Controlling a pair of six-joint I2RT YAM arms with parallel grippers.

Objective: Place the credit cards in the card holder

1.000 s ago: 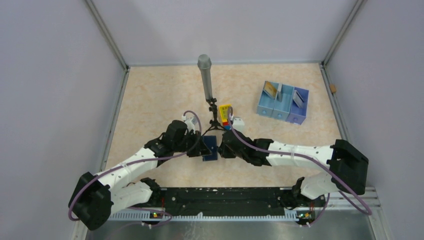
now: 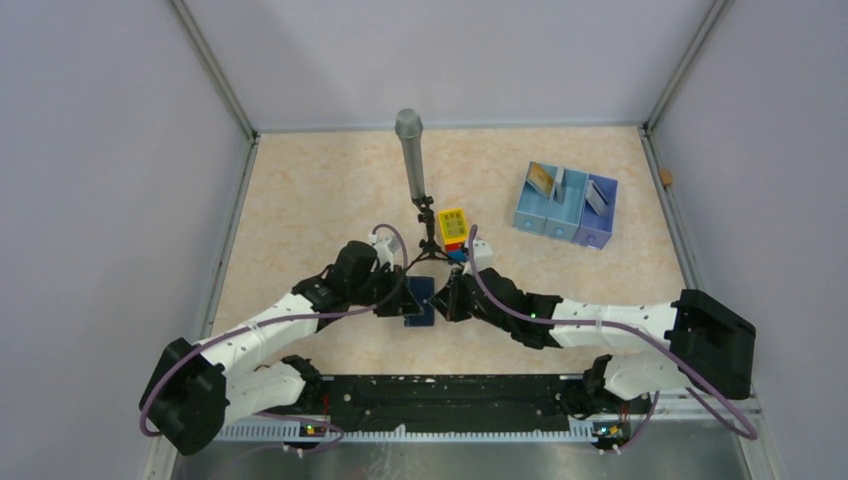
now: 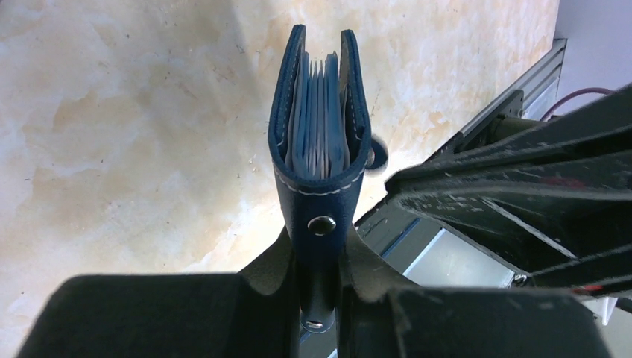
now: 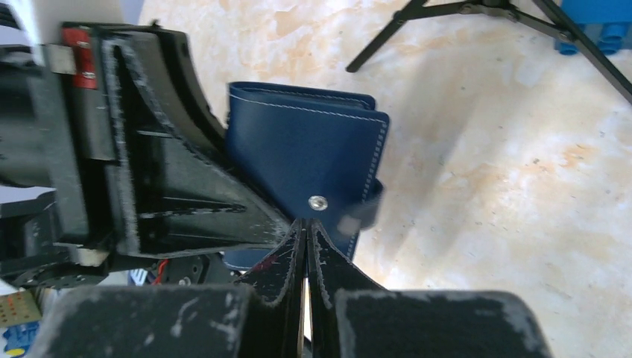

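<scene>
The dark blue card holder [image 4: 305, 153] is clamped across its body by my left gripper, which is shut on it. Its clear card sleeves [image 3: 320, 119] face up in the left wrist view. A short strap with a snap [image 4: 363, 212] sticks out from its edge, blurred. My right gripper is shut with nothing between its fingertips, and the strap lies outside them, just beside and above in the right wrist view. From above, my right gripper [image 2: 437, 303] stands close to the right side of the holder [image 2: 422, 290].
A blue three-part box [image 2: 560, 228] holding several cards stands at the back right. A lamp-like stand [image 2: 413, 160] on a tripod and a yellow block piece [image 2: 453, 224] are just behind the holder. The table [image 2: 320, 190] is clear at left and front right.
The right gripper has moved a little to the right. The left gripper and holder have shifted slightly.
</scene>
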